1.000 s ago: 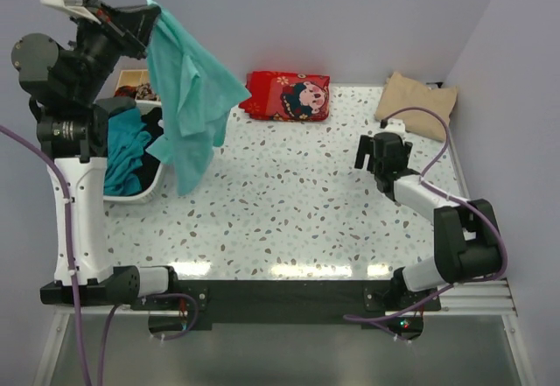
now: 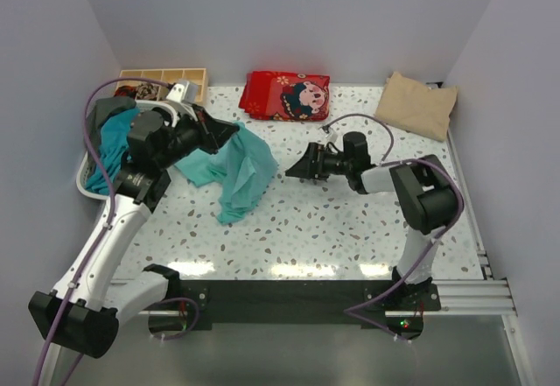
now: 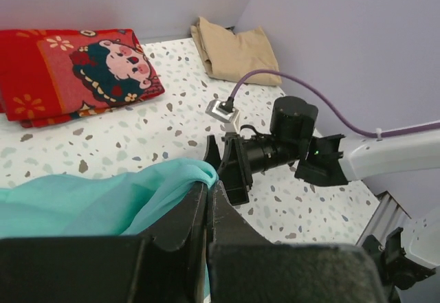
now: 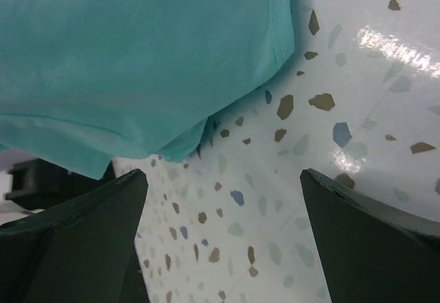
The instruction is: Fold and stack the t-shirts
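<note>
A teal t-shirt [image 2: 248, 171] hangs from my left gripper [image 2: 234, 129], its lower part lying crumpled on the speckled table. In the left wrist view, a fold of the shirt [image 3: 165, 179] runs up between the fingertips, which are shut on it. My right gripper [image 2: 300, 173] stands low over the table, to the right of the shirt and apart from it. Its fingers [image 4: 375, 238] are spread wide in the right wrist view, bare table between them, with the shirt [image 4: 158, 55] beyond.
A folded red patterned cloth [image 2: 285, 96] lies at the back, and a folded tan cloth [image 2: 416, 106] at the back right. The white basket [image 2: 90, 185] of dark and teal clothes stands left, near a wooden divided box [image 2: 197, 77]. The table's front and middle are clear.
The left gripper came down from above the basket, bringing the shirt onto the table. My right gripper has moved left toward the shirt.
</note>
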